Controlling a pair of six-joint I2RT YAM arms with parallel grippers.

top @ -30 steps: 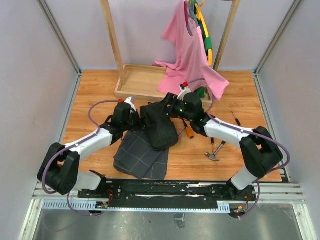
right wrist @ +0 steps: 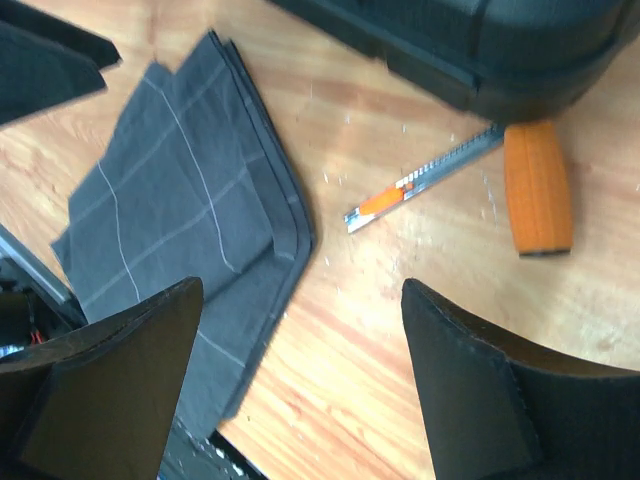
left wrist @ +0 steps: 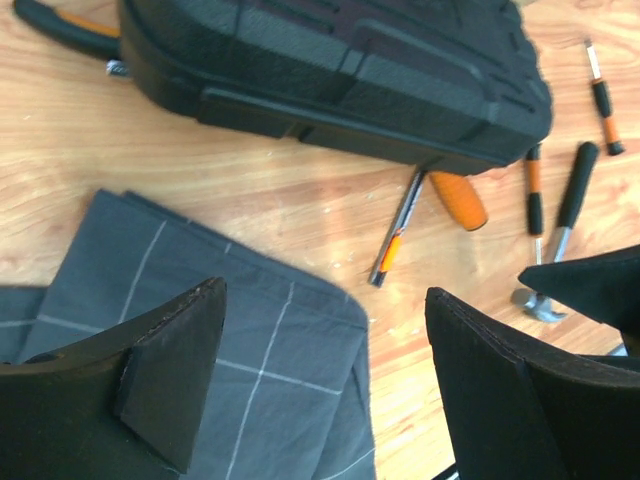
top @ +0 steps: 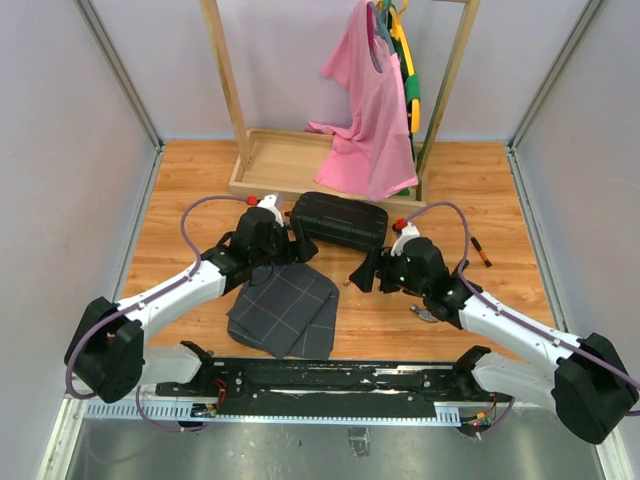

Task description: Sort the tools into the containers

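A black tool case [top: 338, 218] lies closed behind the folded dark grid cloth [top: 283, 308]. My left gripper [top: 303, 238] stands open above the cloth by the case. My right gripper [top: 365, 268] hovers in front of the case, apart, empty between its fingers. In the left wrist view a box cutter [left wrist: 400, 230] and an orange-handled tool [left wrist: 458, 200] lie beside the case, with a hammer [left wrist: 572, 195] and screwdrivers [left wrist: 604, 110] to the right. Another dark-handled tool [left wrist: 70, 40] lies at the case's other end.
A wooden rack [top: 260, 160] with hanging pink and green garments stands behind the case. Bare table shows left of the cloth and at the front right.
The case has turned from a steep angle to lying crosswise farther back. Both grippers are away from it, the right one having moved down and rightward.
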